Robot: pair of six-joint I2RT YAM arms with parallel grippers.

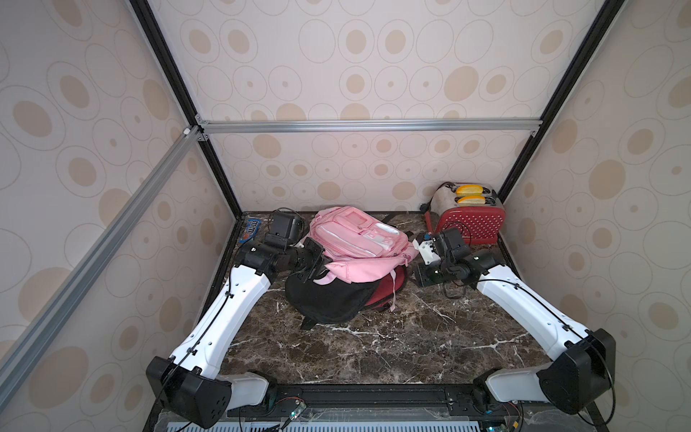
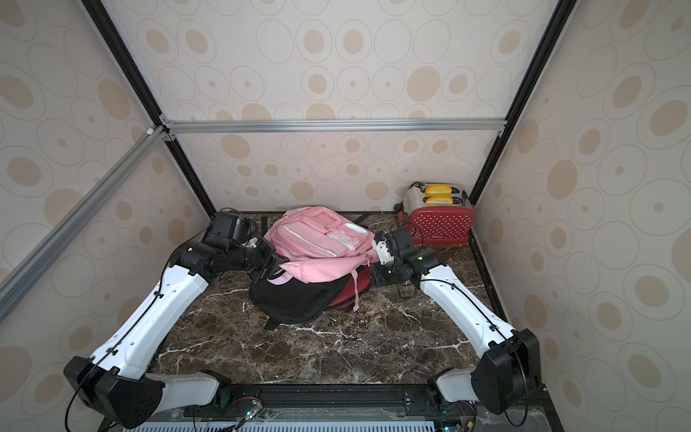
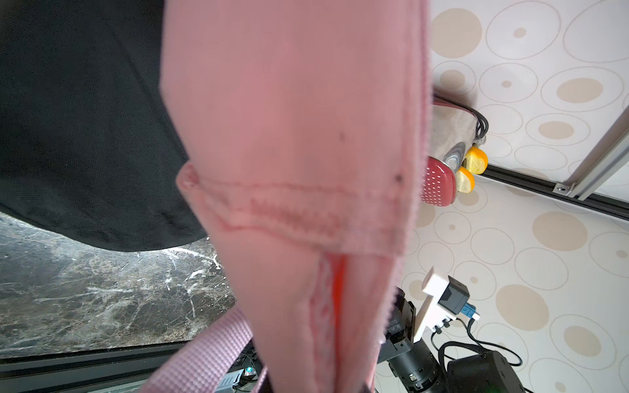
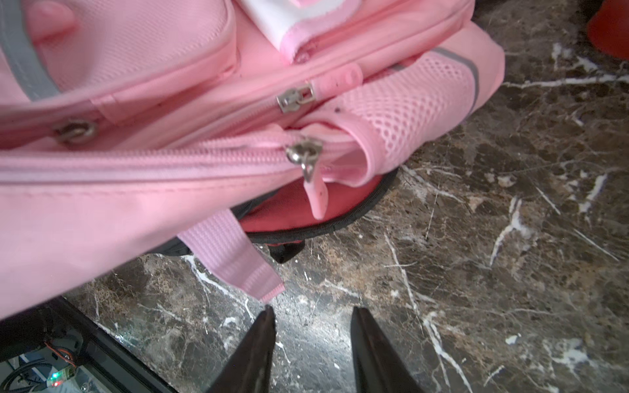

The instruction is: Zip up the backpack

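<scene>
The pink backpack (image 1: 360, 248) lies at the middle back of the marble table, its near edge raised off the black and red bag under it. My left gripper (image 1: 316, 259) is shut on that edge's left end; in the left wrist view the pink fabric (image 3: 295, 118) fills the middle and hides most of the fingers. In the right wrist view a metal zipper slider (image 4: 304, 154) with a pink pull tab (image 4: 316, 196) sits near the right end of the front zipper. Below it my right gripper stands open, apart from the tab, with nothing between its fingers.
A red dotted case (image 1: 471, 223) with yellow items on top stands at the back right. A blue packet (image 1: 250, 229) lies at the back left. A pink strap (image 4: 232, 255) hangs below the zipper. The front table is bare.
</scene>
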